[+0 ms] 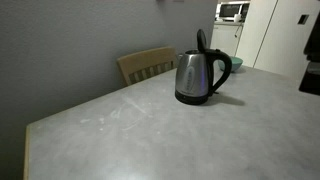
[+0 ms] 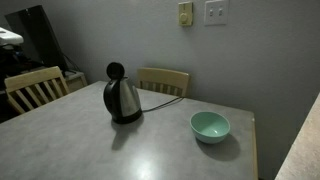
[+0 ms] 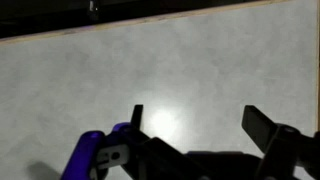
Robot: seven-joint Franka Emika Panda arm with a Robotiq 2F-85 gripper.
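A steel and black electric kettle (image 1: 195, 77) stands upright on the grey table, its lid (image 1: 201, 41) raised. From the other side, exterior view 2 shows the same kettle (image 2: 125, 101) with a dark cord trailing behind it. A pale green bowl (image 2: 210, 126) sits apart from the kettle; its inside looks empty. In the wrist view my gripper is open over bare tabletop, with its dark fingers wide apart and nothing between them. Neither kettle nor bowl appears in that view.
Wooden chairs (image 2: 164, 80) (image 2: 35, 89) stand against the table's edges. A dark shape (image 1: 312, 62), perhaps part of the arm, enters at the right of exterior view 1. Much of the grey tabletop (image 1: 130, 135) is clear. A wall with switches (image 2: 215, 12) rises behind.
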